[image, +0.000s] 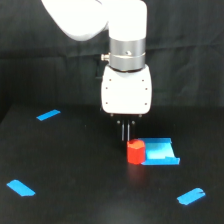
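Observation:
A small red block (136, 152) sits on the black table, right against the near left side of a light blue open box (161, 151). Above and just behind the block, slightly to its left, hangs my gripper (127, 138), pointing down from the white hand (127, 93). Its dark fingers barely stand out from the black background. A narrow gap seems to run between them, but how far apart they are is unclear. The fingertips end close to the block's top left; whether they touch it cannot be told.
Blue tape strips lie flat on the table: one at the back left (48, 115), one at the front left (20, 188) and one at the front right (191, 196). The table's left and front areas are otherwise clear. A dark curtain (45, 70) hangs behind.

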